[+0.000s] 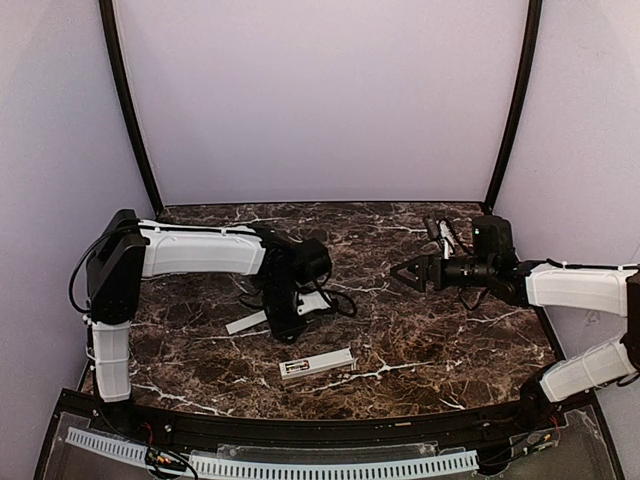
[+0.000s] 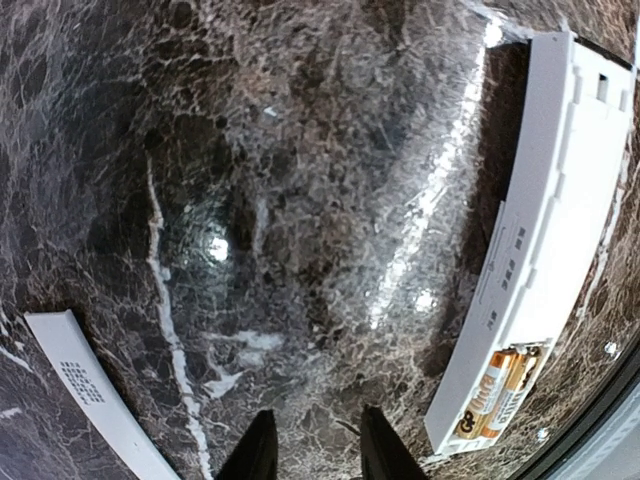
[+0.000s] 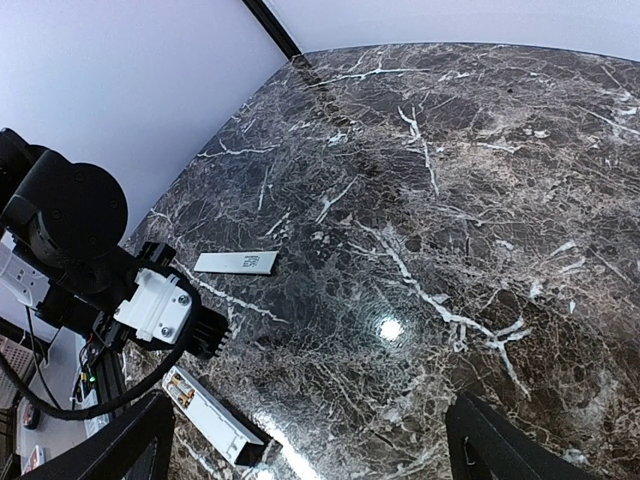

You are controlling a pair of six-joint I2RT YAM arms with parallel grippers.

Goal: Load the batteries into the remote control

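The remote (image 2: 560, 200) lies back-up on the marble table, with two batteries (image 2: 500, 390) side by side in its compartment at one end. A separate white cover strip (image 2: 90, 390) lies apart from it, also seen in the top view (image 1: 245, 322). My left gripper is above the table between them; its fingertips show with a gap, but whether it is shut on something is unclear. My right gripper (image 1: 410, 272) stands open at the right, above the table, away from both pieces.
The marble table (image 1: 400, 230) is clear at the back and right. Its dark front rail (image 1: 330, 425) runs near the remote. Side walls bound the space left and right.
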